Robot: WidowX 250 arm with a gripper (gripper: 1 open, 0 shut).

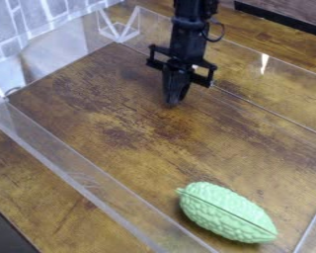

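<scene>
My black gripper (176,94) hangs over the back middle of the wooden surface, its fingers together and pointing down, with nothing visible between them. At the front right lies a green bumpy oval object (227,212), like a bitter melon, well apart from the gripper.
Clear plastic walls (68,168) border the wooden work area (108,124). A pale grid-patterned cloth (48,30) is at the back left. The middle and left of the area are clear.
</scene>
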